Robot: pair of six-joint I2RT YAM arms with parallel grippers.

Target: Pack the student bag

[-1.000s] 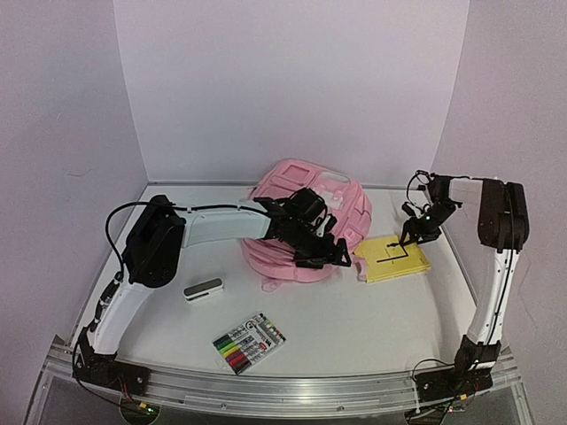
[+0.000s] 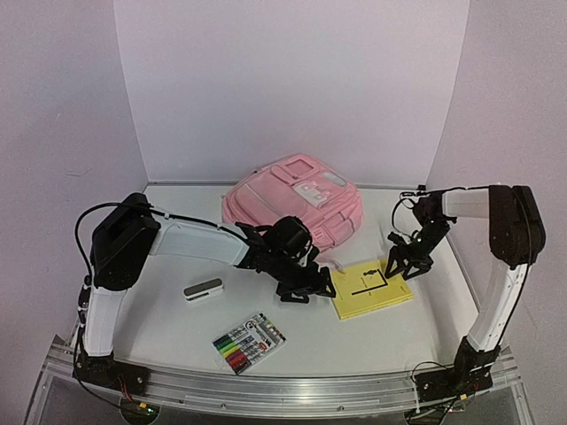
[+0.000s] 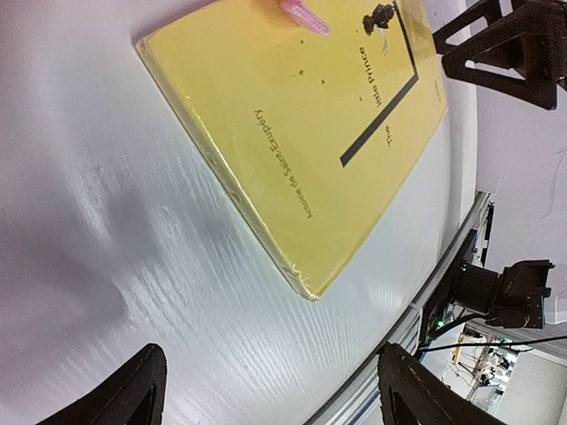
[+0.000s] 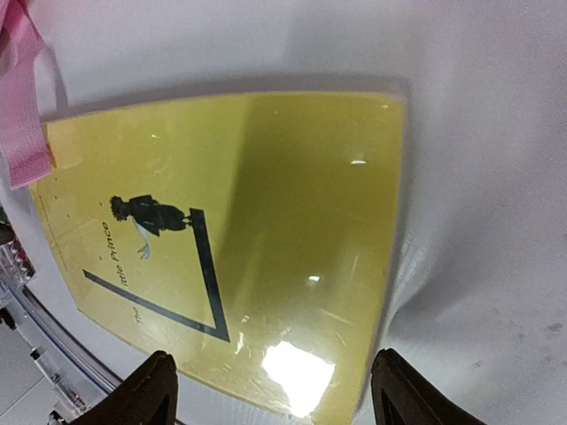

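The yellow book (image 2: 370,289), "The Little Prince", lies flat on the table, cover up. My left gripper (image 2: 310,291) hovers just off the book's left edge; in the left wrist view its fingers (image 3: 133,390) stand wide apart with bare table between them. Over the book's far right part, my right gripper (image 2: 409,266) is open too, its spread fingers (image 4: 403,394) reaching the book's borders in the right wrist view. Behind the book rests the pink bag (image 2: 288,195), lying on the table. A pink strap end (image 4: 25,150) overlaps the book's edge.
A grey and white case (image 2: 204,289) sits at the left of the table. A set of coloured markers (image 2: 249,343) lies near the front metal rail (image 2: 283,396). Table space at the front right is clear.
The book has moved forward and left, away from the right wall. The bag has shifted left. My left gripper moved a little left; the right one came forward.
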